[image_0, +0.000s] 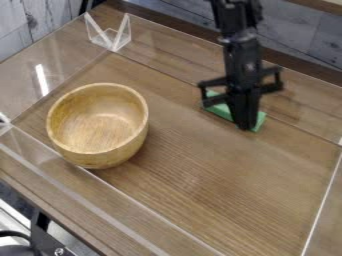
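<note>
A black robot gripper (241, 112) reaches down from the top of the view, blurred by motion, its tip over a green rectangular block (223, 107) on the wooden table (174, 200), right of centre. The gripper covers much of the block. Whether its fingers have anything between them is hidden by the blur; they look close together.
A large tan wooden bowl (96, 123) sits on the left of the table. A small clear plastic V-shaped object (112, 32) stands at the back left. The front and right of the table are clear. Black cables lie at the lower left edge.
</note>
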